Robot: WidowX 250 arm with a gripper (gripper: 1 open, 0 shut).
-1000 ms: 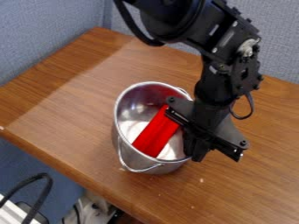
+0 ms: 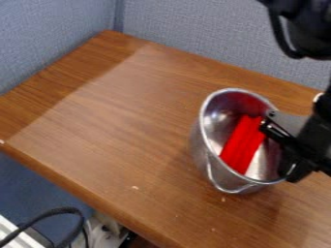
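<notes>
A silver metal pot [image 2: 207,150] with a wire handle stands on the wooden table [image 2: 104,107], right of centre. A red elongated object [image 2: 241,143] lies inside it. My black gripper [image 2: 287,136] is at the pot's right rim, mostly at the frame's right edge; its fingertips are dark and partly hidden, so I cannot make out how they stand.
Blue-grey padded walls [image 2: 207,34] border the table at the back and left. The table's left and centre are clear. Cables [image 2: 58,213] hang below the table's front-left edge.
The pot, with the red object inside, has moved to the right along the table. My arm has moved right too, now largely out of view.
</notes>
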